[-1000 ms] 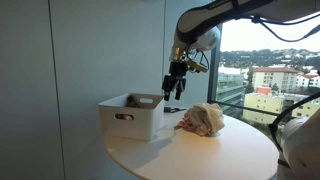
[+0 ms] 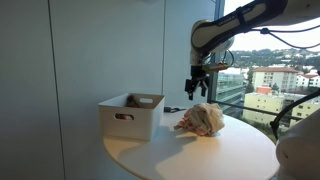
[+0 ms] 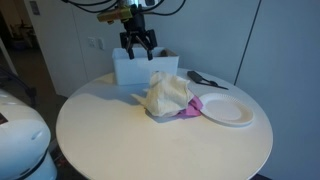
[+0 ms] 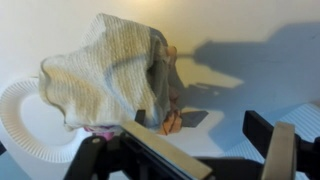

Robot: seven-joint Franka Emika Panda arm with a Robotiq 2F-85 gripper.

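A crumpled heap of cloth rests on the table, its top pale cream with pink cloth showing beneath. Seen from the wrist, the ribbed cream cloth lies left of centre, with an orange-brown part along its right side. My gripper hangs in the air above the table, apart from the cloth. Its fingers are spread with nothing between them; in exterior view 2 the gripper appears in front of the white box. What lies under the cream cloth is partly hidden.
The open white box stands on the table, something dark inside. A white plate sits beside the cloth, its rim partly covered in the wrist view. Dark utensils lie behind the plate. The table's front is bare.
In exterior view 1 my gripper has moved right, away from the box and closer to above the cloth. My gripper is further to the right in exterior view 1 than it was about a second ago. Cloth and box have not moved.
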